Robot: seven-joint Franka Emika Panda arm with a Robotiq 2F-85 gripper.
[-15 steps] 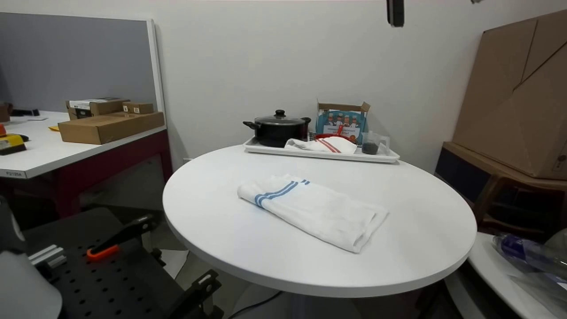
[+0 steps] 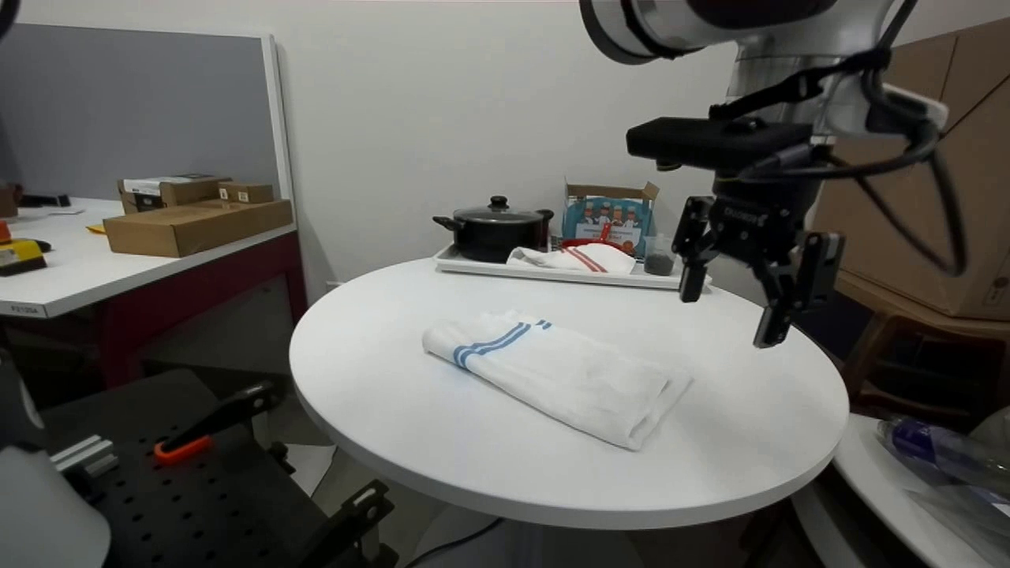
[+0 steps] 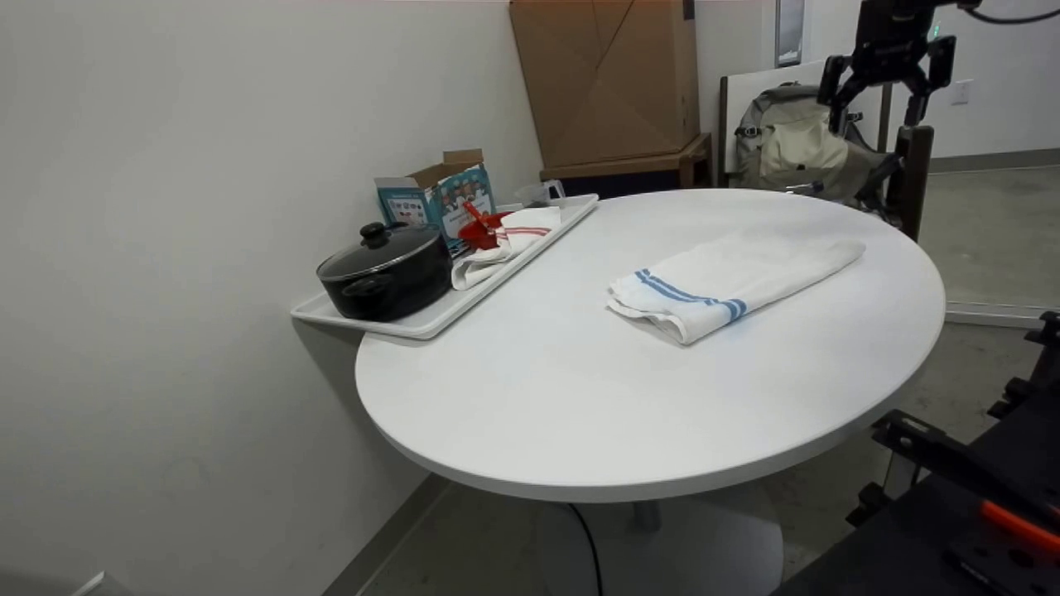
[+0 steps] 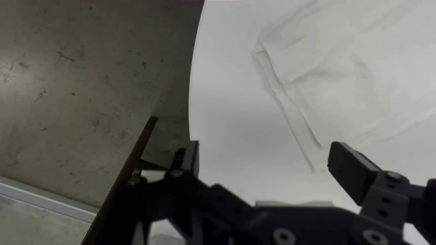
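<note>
A white towel (image 2: 568,374) with blue stripes lies folded into a long strip on the round white table (image 2: 379,397). Its striped end points left in the first exterior view, while the plain end faces the right side of the table. My gripper (image 2: 729,320) is open above the table's right part, its fingers wide apart with nothing between them. In the second exterior view the gripper (image 3: 879,124) appears beyond the far table edge, higher than the towel (image 3: 735,283). From the wrist, the towel's plain folded edge (image 4: 290,106) shows ahead of the fingers, clear of them.
At the back, a white tray (image 2: 473,266) holds a black lidded pot (image 2: 497,232), a red-striped cloth (image 2: 577,257), a red item, a box (image 2: 606,216) and a clear cup (image 2: 659,260). Bare tabletop surrounds the towel.
My arm has come down into the first exterior view from above, and the gripper is now much lower over the table's right side. The towel and the tray items have not moved.
</note>
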